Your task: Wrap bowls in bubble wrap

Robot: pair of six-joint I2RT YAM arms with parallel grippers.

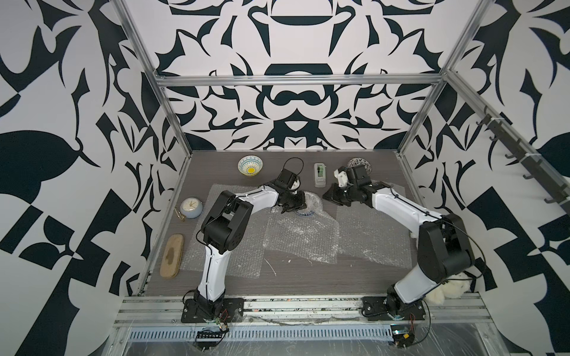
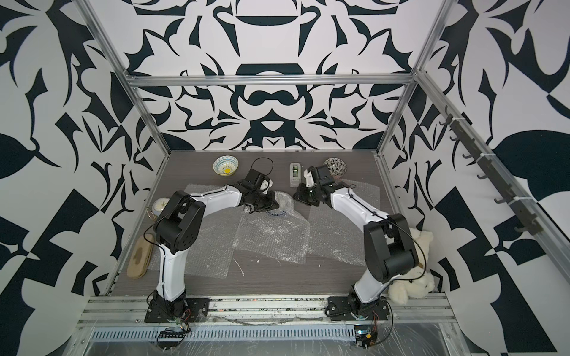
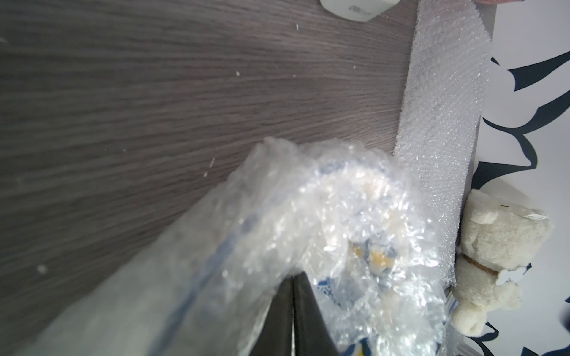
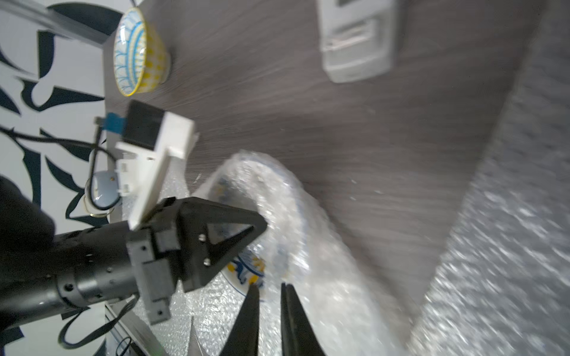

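Observation:
A bowl with a blue and yellow pattern (image 4: 246, 271) stands in the middle of the table, partly covered by folded-over bubble wrap (image 3: 380, 195). The rest of that wrap sheet (image 1: 301, 238) lies flat toward the front. My left gripper is at the bowl's left side, shut on the bubble wrap; whether the bowl's rim is also between its fingers is hidden. To the right of the bowl, my right gripper hovers near the wrap's edge. Its fingers stand a little apart, with nothing seen between them.
More bubble wrap sheets lie at left (image 1: 231, 243) and right (image 1: 374, 234). Along the back stand a yellow-patterned bowl (image 1: 250, 165), a pale device (image 1: 320, 175) and a dark-patterned bowl (image 2: 335, 166). A small clock (image 1: 191, 207) and a tan case (image 1: 172, 255) line the left edge.

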